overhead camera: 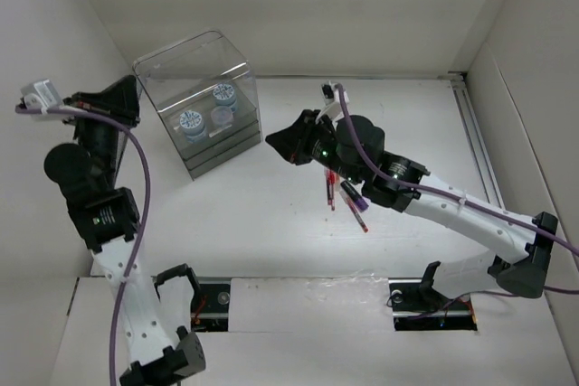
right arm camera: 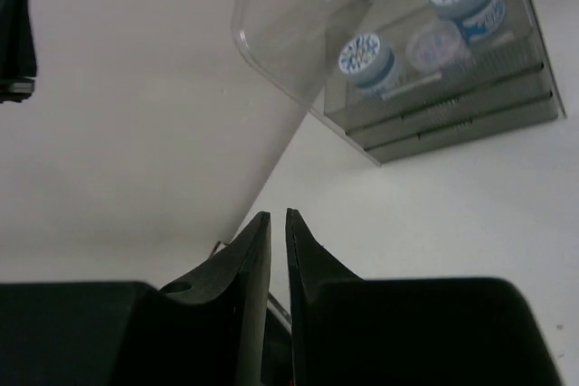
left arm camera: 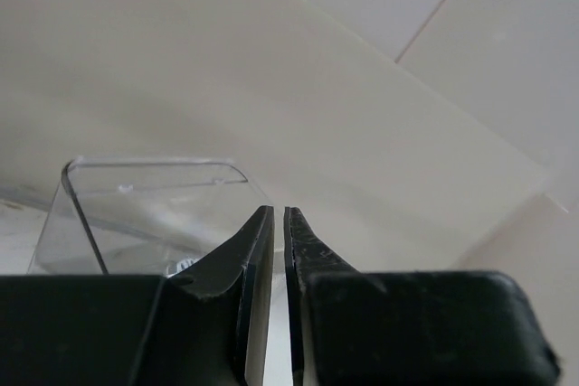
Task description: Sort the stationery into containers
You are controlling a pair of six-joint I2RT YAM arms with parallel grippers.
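A transparent lidded organiser (overhead camera: 222,153) with grey tiers stands at the back left, round blue-labelled jars (right arm camera: 475,6) inside. My left gripper (overhead camera: 127,88) is beside its upper left corner; in the left wrist view its fingers are shut with nothing visible between them. My right gripper (overhead camera: 275,140) is raised to the right of the organiser, facing it; in the right wrist view its fingertips are close together with a narrow gap, nothing seen between them. Pens and markers (overhead camera: 355,196) lie beneath the right arm, partly hidden.
White walls (overhead camera: 308,15) bound the table at the back and sides. The table (overhead camera: 226,232) is bare at centre left. A metal rail runs along the right edge.
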